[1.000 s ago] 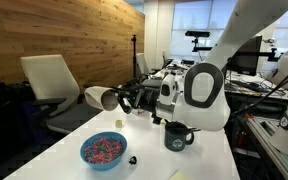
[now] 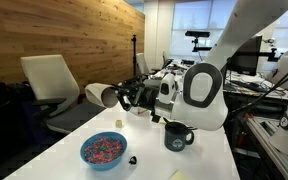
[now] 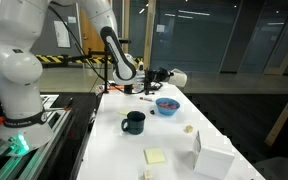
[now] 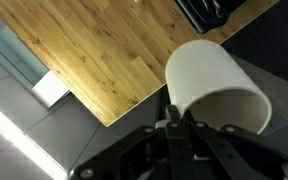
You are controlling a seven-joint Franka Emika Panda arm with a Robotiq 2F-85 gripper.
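A white cup [image 2: 102, 95] is held on its side above the table, with my gripper [image 2: 120, 96] shut on its wall. Exterior view 2 shows the same white cup [image 3: 179, 77] at the arm's far end, above and beyond the blue bowl [image 3: 167, 106]. In the wrist view the cup [image 4: 206, 75] extends from the dark fingers, and its round opening is partly visible. Below the held cup, the blue bowl [image 2: 90, 158] contains many small red pieces.
A dark mug [image 2: 177, 137] stands beneath the arm. Yellow notes [image 3: 155, 156] and a white box [image 3: 213, 157] lie on the white table [image 3: 172, 140]. Beyond its edge is a grey office chair [image 2: 52, 85]. Tabletop with a few small things on it surrounds the bowl.
The arm's white link sits slightly farther left than before. The cup remains in the gripper above the table, while the bowl and mug have not moved.
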